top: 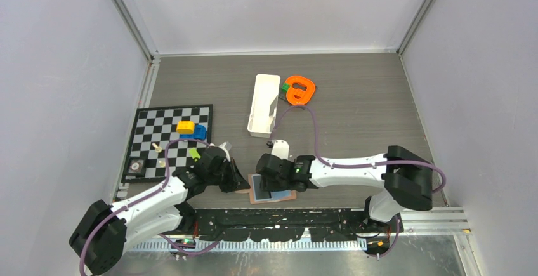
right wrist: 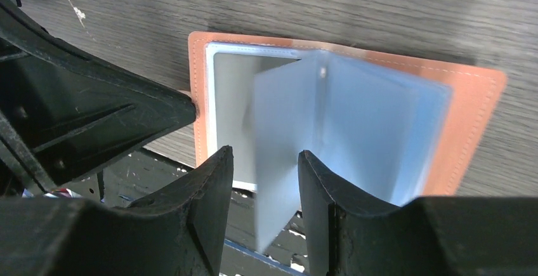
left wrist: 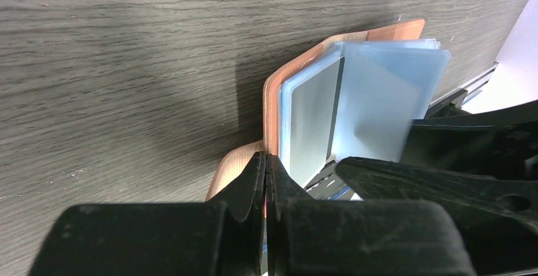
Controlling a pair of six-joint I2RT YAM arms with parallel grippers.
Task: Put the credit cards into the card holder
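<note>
The tan card holder (top: 271, 200) lies spread open near the table's front edge, with bluish clear sleeves (right wrist: 374, 117) and a flat grey panel (right wrist: 236, 111) inside it. My left gripper is shut, its tips against the holder's left edge by a tan flap (left wrist: 240, 162); whether the flap is pinched cannot be made out. Above the holder, my right gripper is part open. One raised clear sleeve (right wrist: 282, 143) stands between its fingers, apart from at least the left one. No loose credit card can be made out.
A white box (top: 263, 106) stands behind the holder, beside an orange toy (top: 298, 90). At left lies a chessboard (top: 151, 122) bearing yellow (top: 185, 127) and blue blocks (top: 199, 132). Both grippers are close together. The table's right side is clear.
</note>
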